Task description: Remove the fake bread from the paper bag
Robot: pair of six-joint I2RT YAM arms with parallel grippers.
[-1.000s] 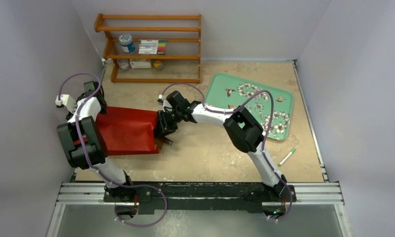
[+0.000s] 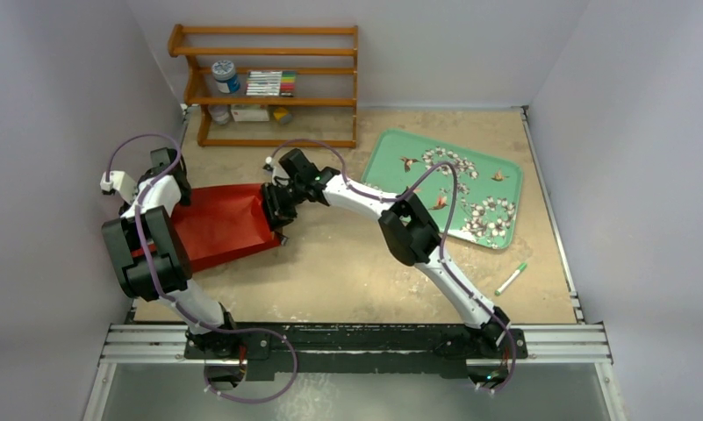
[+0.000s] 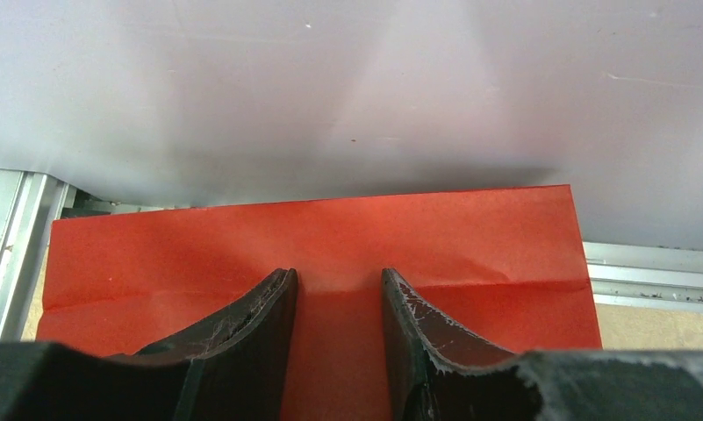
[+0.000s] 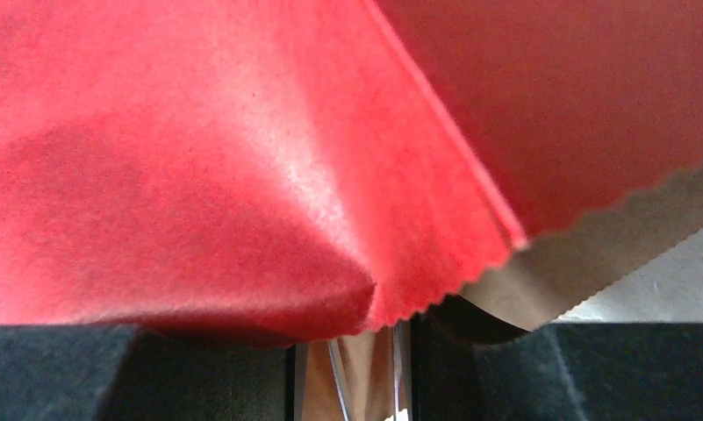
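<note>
The red paper bag [image 2: 229, 224] lies flat on the left of the table, its mouth facing right. My left gripper is partly open over the bag's closed end, with red paper visible between and beyond its fingers. At the mouth my right gripper [image 2: 276, 224] stands open. In the right wrist view the bag's jagged red edge [image 4: 418, 303] covers the fingertips, and brown paper shows in the gap between the fingers. No bread is visible in any view; the bag's inside is hidden.
On the right lies a green floral tray [image 2: 387, 158], empty, with a marker [image 2: 511, 279] in front of it. A wooden rack [image 2: 282, 101] holding jars and pens stands at the back left. The table's middle is bare apart from the right arm.
The right gripper has moved left against the bag's mouth, whose right end has shifted and bent slightly. In the top view the left arm has barely moved.
</note>
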